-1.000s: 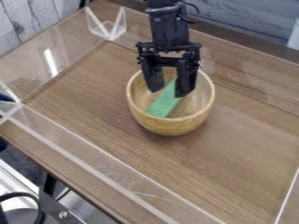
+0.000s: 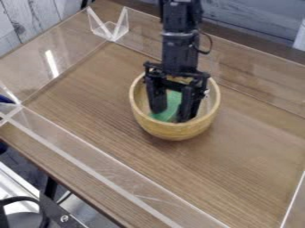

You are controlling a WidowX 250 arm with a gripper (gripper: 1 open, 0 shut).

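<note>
A yellow bowl (image 2: 176,127) sits on the wooden table near the middle of the camera view, with a green object (image 2: 167,105) in it. My dark gripper (image 2: 174,101) reaches down into the bowl from above, its fingers spread on either side over the green object, partly hiding it. The gripper is open; whether the fingers touch the green object is unclear.
A clear plastic piece (image 2: 109,24) stands at the upper left of the table. The left and right parts of the table (image 2: 238,169) are otherwise bare. Dark cables lie at the lower left.
My gripper has moved down from above the bowl's back into it, now covering much of the green object.
</note>
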